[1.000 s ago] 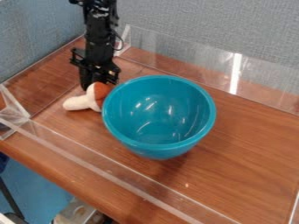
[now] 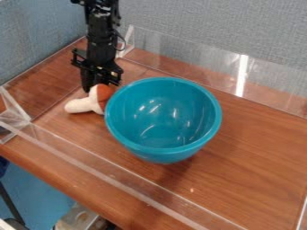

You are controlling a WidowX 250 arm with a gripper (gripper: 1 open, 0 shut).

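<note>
The black robot arm reaches down from the top left, its gripper [image 2: 99, 81] low over the wooden table, just behind a white toy mushroom [image 2: 85, 104] with an orange-brown cap [image 2: 104, 92]. The mushroom lies on its side, stem pointing left, against the left side of a large teal bowl [image 2: 163, 119]. The fingertips are at or behind the cap; I cannot make out clearly whether they grip it.
The empty bowl takes up the middle of the table [image 2: 246, 164]. Clear panels edge the table at back, front and left. The wood to the right of the bowl is free.
The gripper and mushroom have shifted very slightly; the bowl looks unmoved.
</note>
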